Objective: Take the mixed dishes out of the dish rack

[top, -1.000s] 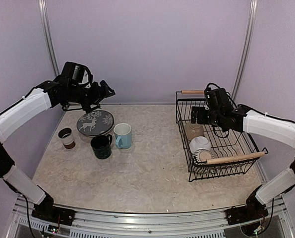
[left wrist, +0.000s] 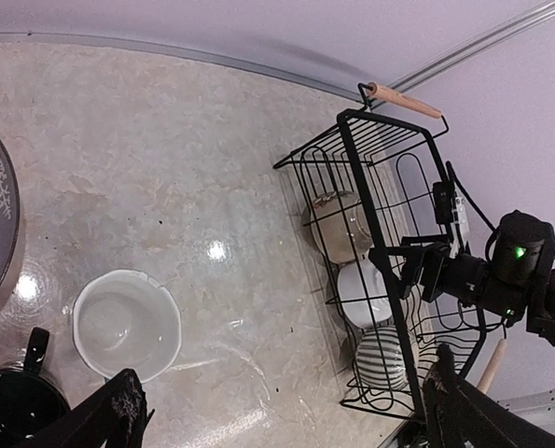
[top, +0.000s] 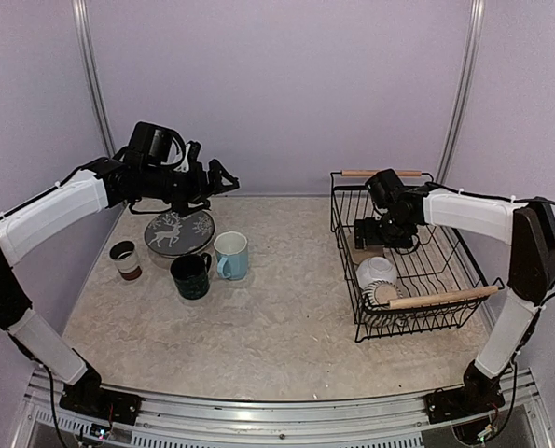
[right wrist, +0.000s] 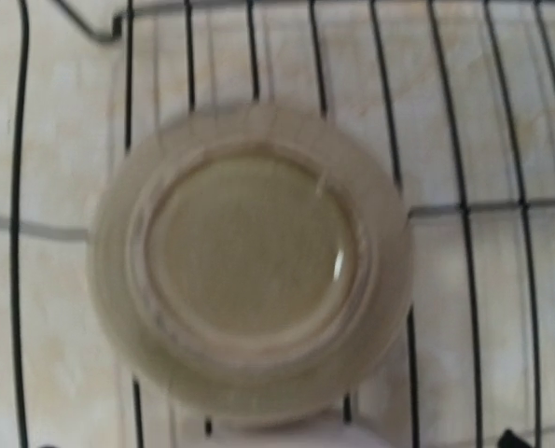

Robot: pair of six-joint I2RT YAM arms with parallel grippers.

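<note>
The black wire dish rack (top: 426, 261) holds three bowls along its left side: a beige one (right wrist: 249, 252) turned bottom up, a white one (top: 377, 270) and a striped one (left wrist: 382, 357). Over the beige bowl hangs my right gripper (top: 370, 232), open and gripping nothing; in the right wrist view the bowl fills the middle. My left gripper (top: 223, 177) is open and empty, high above the back of the table. Below it on the left stand a grey plate with a deer print (top: 178, 231), a light blue mug (top: 231, 255), a dark mug (top: 191, 276) and a small cup (top: 125, 259).
Wooden handles (top: 445, 298) top the rack's two ends, and its wire side (left wrist: 380, 233) rises beside the bowls. Between mugs and rack the table (top: 291, 299) is bare. Walls close in the back and sides.
My right gripper has come down and left, closer over the beige bowl, now partly hiding it in the top view. The left gripper has shifted a little to the right. The dishes stay put.
</note>
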